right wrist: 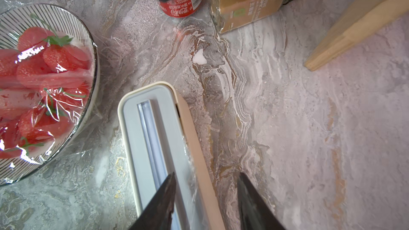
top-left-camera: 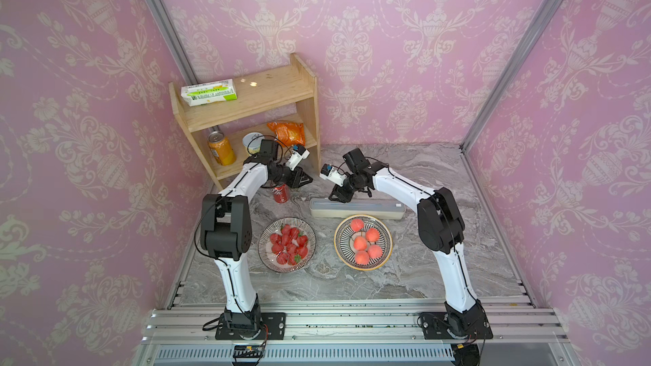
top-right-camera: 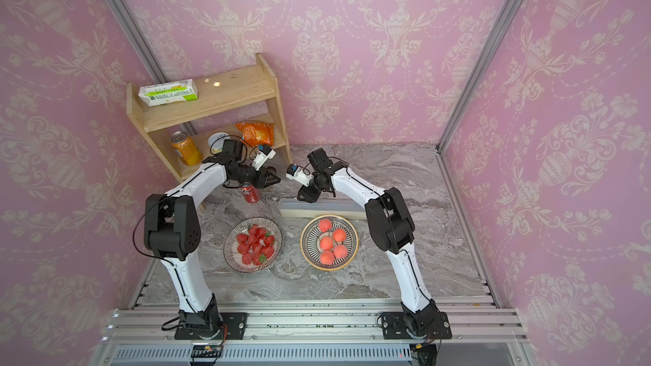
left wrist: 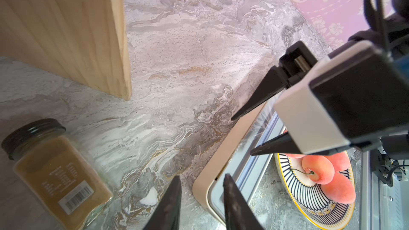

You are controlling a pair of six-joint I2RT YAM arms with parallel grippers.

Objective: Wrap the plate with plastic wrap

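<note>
The long plastic wrap dispenser lies on the counter behind the two plates, clear film showing along its edge. A striped plate heaped with strawberries, at the left, has glossy film stretched over it. The yellow-rimmed plate at the right bears several peaches; from these views I cannot tell of film on it. My left gripper, partly open and empty, stands left of the dispenser's left end. Above the dispenser's left part is my right gripper, fingers apart, nothing visible between them.
A wooden shelf occupies the back left, holding a green-and-white box, an orange can and an orange bag. A red can and a brown jar are near the left gripper. Counter space at the right is otherwise clear.
</note>
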